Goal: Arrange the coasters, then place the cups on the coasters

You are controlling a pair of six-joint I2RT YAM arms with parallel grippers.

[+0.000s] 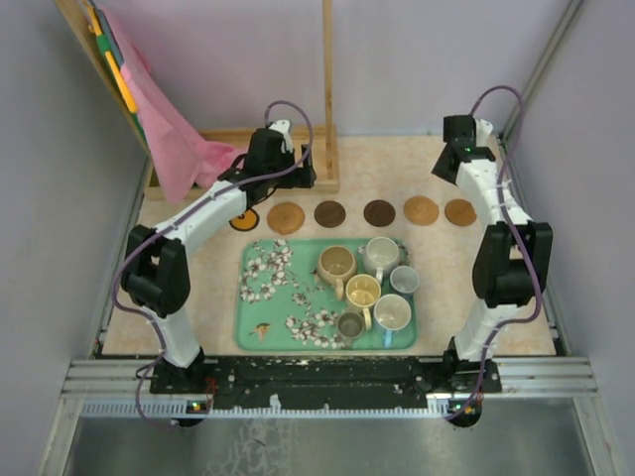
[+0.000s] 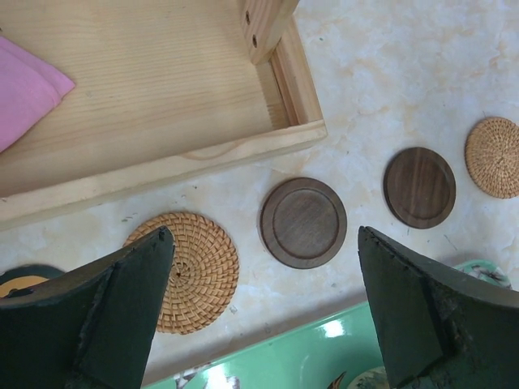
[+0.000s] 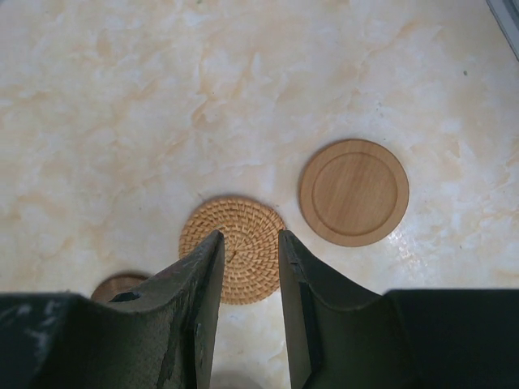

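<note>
Several cups, among them a tan mug (image 1: 335, 263), a yellow mug (image 1: 363, 293) and a white cup (image 1: 392, 312), sit on the green floral tray (image 1: 268, 332). A row of coasters runs behind it, including a woven one (image 3: 231, 251) and a wooden one (image 3: 353, 193). My left gripper (image 1: 296, 174) hangs open and empty over the coasters near the wooden stand. My right gripper (image 1: 451, 164) is above the right-hand coasters, fingertips slightly apart, nothing between them.
The wooden stand (image 2: 162, 166) with pink cloth (image 2: 24, 89) fills the back left. The table (image 1: 387, 164) is bare at the back right and along the right side.
</note>
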